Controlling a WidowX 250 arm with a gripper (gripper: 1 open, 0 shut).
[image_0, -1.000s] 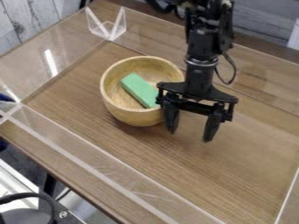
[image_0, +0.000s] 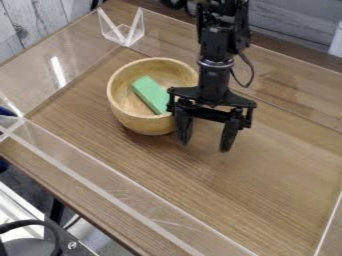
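My black gripper (image_0: 209, 132) hangs low over the wooden table at the centre, open, its two fingers pointing down with nothing seen between them. Just left of it is a wooden bowl (image_0: 127, 81), with a green block (image_0: 150, 94) lying inside. The gripper's body overlaps the bowl's right side in this view; whether they touch I cannot tell.
A clear plastic object (image_0: 122, 27) stands at the back left. Black cables (image_0: 38, 228) show at the lower left edge. The table (image_0: 227, 200) is bare in front and to the right.
Over the last second the gripper has shifted slightly left and up in the picture, staying about as close to the bowl. The bowl and green block have shifted slightly left and up too.
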